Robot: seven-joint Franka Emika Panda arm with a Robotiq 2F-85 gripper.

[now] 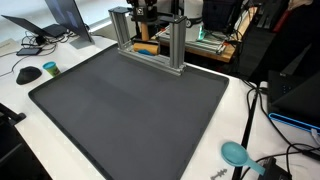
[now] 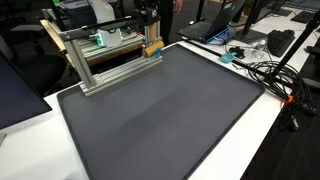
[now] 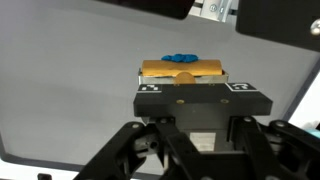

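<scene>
My gripper (image 1: 143,14) is shut on the upright orange handle (image 1: 144,30) of a mallet-like tool. Its orange cylindrical head (image 1: 146,47) hangs crosswise underneath, at the metal frame (image 1: 150,61). From the other side, the same orange head (image 2: 153,48) shows at the right end of that frame. In the wrist view, the orange head (image 3: 180,68) lies just beyond the black fingers (image 3: 160,104), and a small blue piece (image 3: 181,57) shows behind it. The fingers hide much of the handle; whether the head touches the frame I cannot tell.
A large dark grey board (image 1: 125,110) covers most of the white table and is bare. A green-blue cup (image 1: 51,68) and a dark round object (image 1: 29,75) stand beyond its left edge. A turquoise spoon-like object (image 1: 238,156) lies at the lower right.
</scene>
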